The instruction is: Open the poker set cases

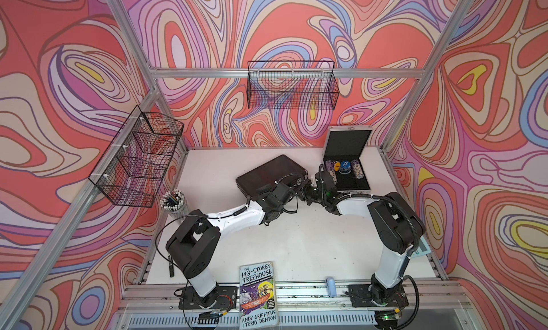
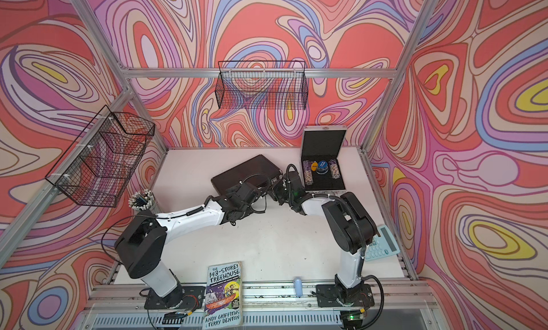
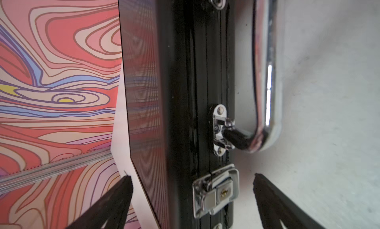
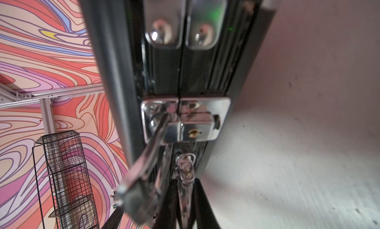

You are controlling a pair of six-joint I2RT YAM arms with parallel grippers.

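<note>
The closed dark case (image 1: pixel 271 174) lies at an angle at the back middle of the table. A second case (image 2: pixel 323 143) stands with its lid up, showing poker chips inside. My left gripper is open at the closed case's front side. A metal latch (image 3: pixel 217 191) lies between its fingers in view, beside the handle (image 3: pixel 269 82). My right gripper is shut near the other latch (image 4: pixel 186 119), whose metal hasp (image 4: pixel 152 149) sticks out from the case. The handle's mount shows behind its fingertips; no grip on it is discernible.
A pen cup (image 1: pixel 173 201) stands at the left. A book (image 1: pixel 257 295) lies at the front edge and a calculator (image 2: pixel 380 244) at the right. Wire baskets (image 1: pixel 292 89) hang on the back and left. The front middle of the table is clear.
</note>
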